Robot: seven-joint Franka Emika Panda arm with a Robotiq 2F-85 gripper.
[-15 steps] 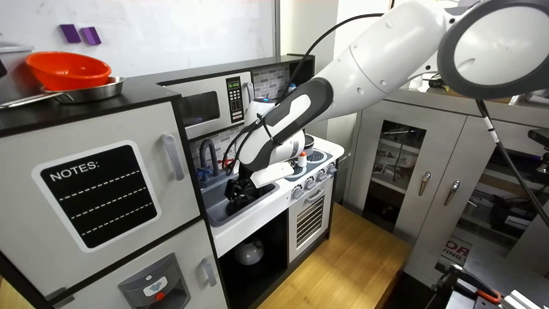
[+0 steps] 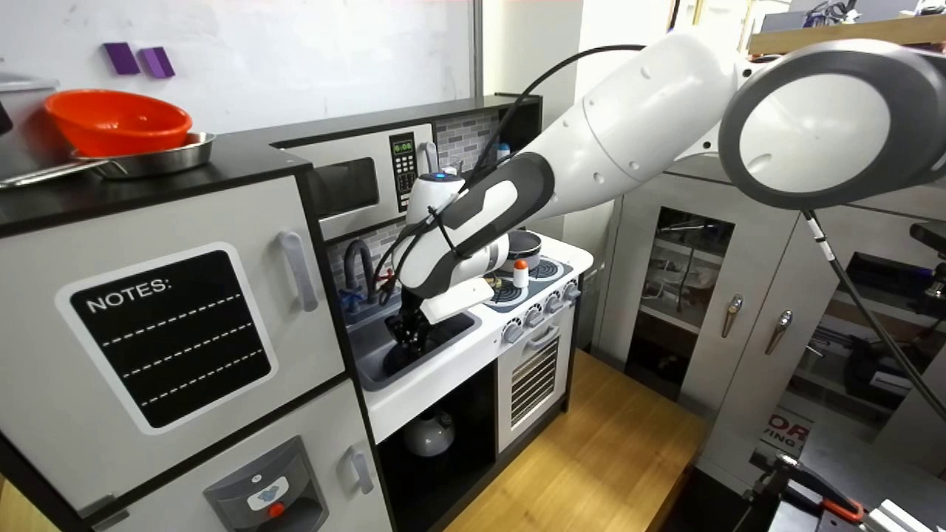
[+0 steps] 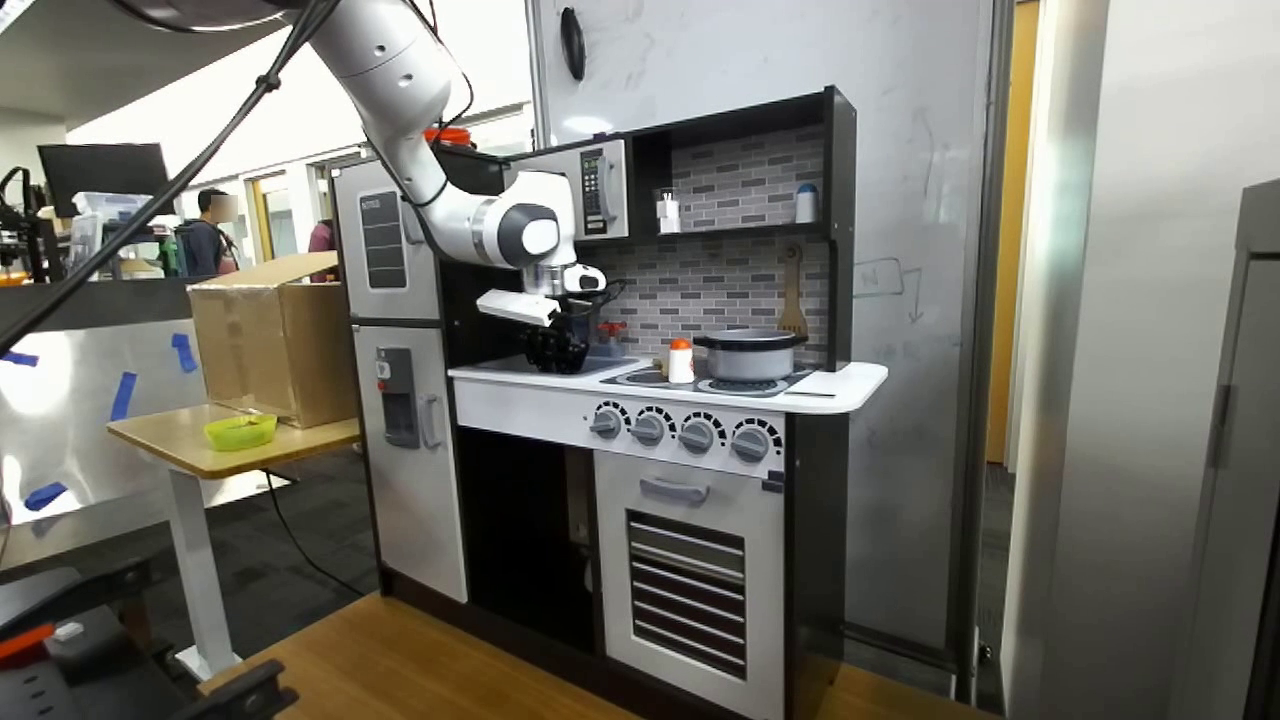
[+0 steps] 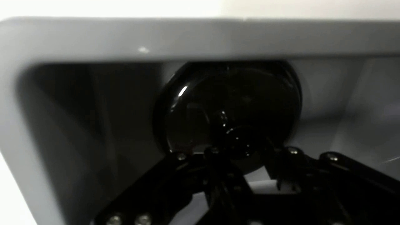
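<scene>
A round, glossy black lid lies in the grey sink, near one wall in the wrist view. My gripper reaches down over it, its black fingers on either side of the lid's dark knob. The fingers are shut on that knob, though black against black hides the exact contact. In exterior view 1 the gripper is low inside the sink basin, and only a dark edge of the lid shows below it. From exterior view 2 the gripper hides the basin's inside.
Behind the basin stands a grey faucet close to the arm. On the stove to the right are a grey pot and an orange-capped white shaker. The microwave and fridge border the arm's left side.
In exterior view 1 the arm has shifted left, and my gripper sits slightly further left and lower in the sink. More of the pot on the stove shows now.
</scene>
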